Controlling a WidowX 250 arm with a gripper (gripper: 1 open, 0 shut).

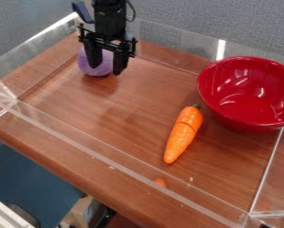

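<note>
My black gripper (109,49) is at the top left, lowered over a purple rounded object (94,65), which it partly hides. The fingers reach down around its upper right part; whether they are closed on it is unclear. An orange carrot (183,134) lies at the centre right, and a red bowl (244,93) sits behind it on the right.
A clear low barrier (166,181) borders the wooden table (109,116) on its sides. The middle and left of the table are otherwise clear. A grey wall stands at the back.
</note>
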